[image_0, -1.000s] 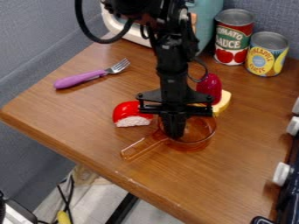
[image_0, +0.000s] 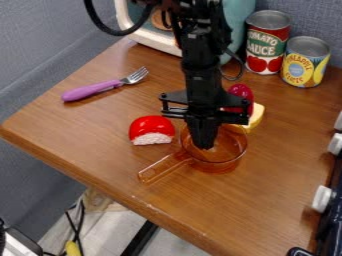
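My black gripper (image_0: 203, 134) points down into an orange transparent pan (image_0: 219, 160), whose handle reaches toward the lower left. Its fingertips are at or inside the pan; whether they are open or shut, or hold anything, is hard to tell. A red and white piece (image_0: 151, 128), like toy food, lies left of the pan. A red-purple rounded object (image_0: 241, 94) and a pale yellow piece (image_0: 255, 115) sit behind the gripper, partly hidden by it.
A purple-handled fork (image_0: 94, 89) lies at the left. Two cans (image_0: 266, 45) (image_0: 306, 65) stand at the back right near a teal and white appliance (image_0: 152, 30). A dark appliance (image_0: 329, 220) with white knobs lines the right edge. The wooden table's front left is clear.
Since a second ago the arm has risen slightly, uncovering a little more of the pan; the pan and other objects look unmoved.
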